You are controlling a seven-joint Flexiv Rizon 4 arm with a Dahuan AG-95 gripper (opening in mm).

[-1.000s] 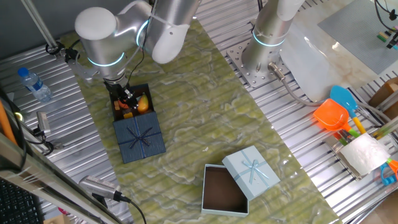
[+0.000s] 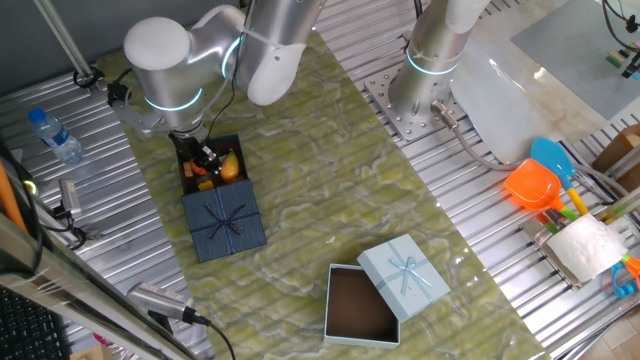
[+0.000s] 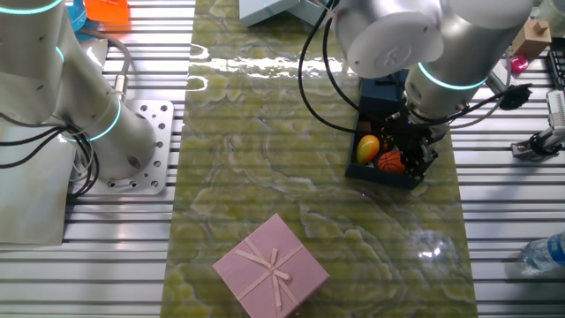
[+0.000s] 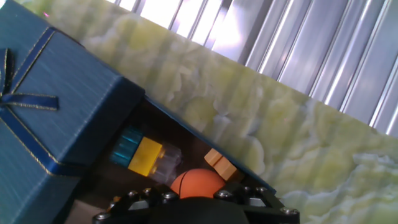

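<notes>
My gripper reaches down into the open part of a dark blue gift box (image 2: 223,222), whose bow-tied lid (image 4: 81,99) covers the other part. Its fingertips stand at either side of an orange ball (image 4: 198,182) with black lines. Whether they press on the ball or stand apart from it, I cannot tell. Beside the ball lie yellow, teal and clear blocks (image 4: 145,155) and a small wooden piece (image 4: 222,165). An orange-yellow fruit-like toy (image 3: 367,148) is inside too. The gripper's dark body partly hides the contents.
A light blue box (image 2: 361,305), open and empty where visible, has its lid (image 2: 405,277) leaning across one side. A pink gift box (image 3: 272,265) sits apart. The green marbled mat between them is largely clear. My arm's base (image 2: 412,105) stands at the mat's edge.
The arm has shifted very slightly down and right in the first exterior view. Around the gripper in the box there is small movement; the boxes stay put.
</notes>
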